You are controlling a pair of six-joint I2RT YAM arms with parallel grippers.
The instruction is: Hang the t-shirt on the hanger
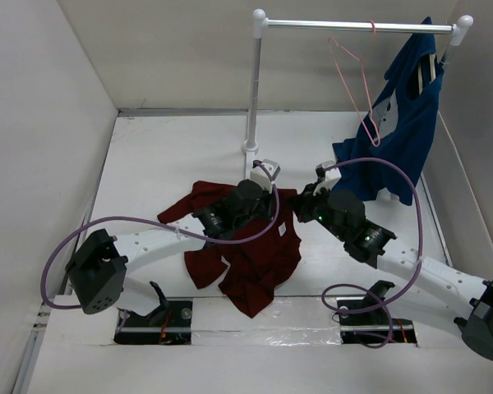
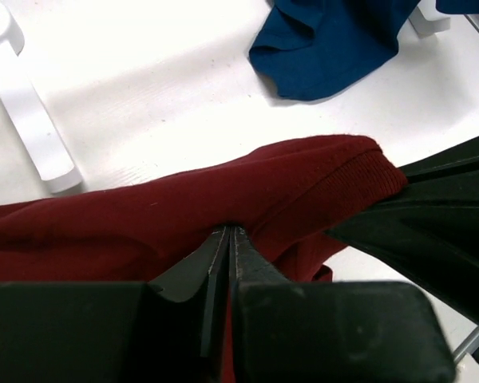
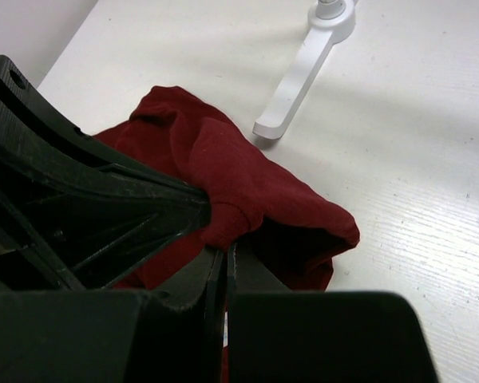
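A dark red t-shirt (image 1: pixel 251 271) lies crumpled on the white floor. My left gripper is shut at a fold along its upper edge, and so is my right gripper; whether fabric is pinched between either one's fingertips is hard to tell. In the top view the two grippers face each other closely over the shirt's top. A pink hanger (image 1: pixel 343 74) hangs from the metal rail (image 1: pixel 312 25) above.
A blue garment (image 1: pixel 407 123) hangs at the rail's right end, its lower part reaching the floor. The rail's white foot (image 3: pixel 295 88) stands just behind the red shirt. The floor at the left is clear.
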